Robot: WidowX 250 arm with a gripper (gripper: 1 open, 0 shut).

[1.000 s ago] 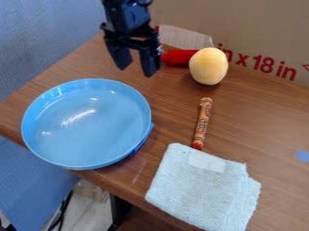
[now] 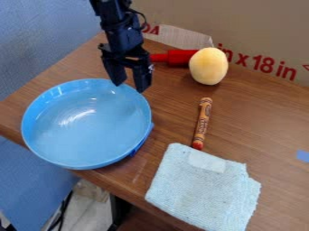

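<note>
My black gripper (image 2: 128, 74) hangs open above the back rim of a blue plate (image 2: 85, 122), its two fingers apart with nothing visible between them. The plate lies at the left edge of the wooden table. To its right lie an orange wrapped stick (image 2: 201, 121) and a folded pale blue cloth (image 2: 201, 189). A yellow egg-shaped object (image 2: 208, 66) stands at the back, beside a red object (image 2: 178, 57) that is partly hidden.
A cardboard panel (image 2: 266, 36) with red print backs the table (image 2: 266, 126). The table's right side is mostly clear. A blue surface (image 2: 36, 63) borders it on the left.
My gripper has moved down and slightly left, toward the plate's back rim. The objects on the table have not visibly moved.
</note>
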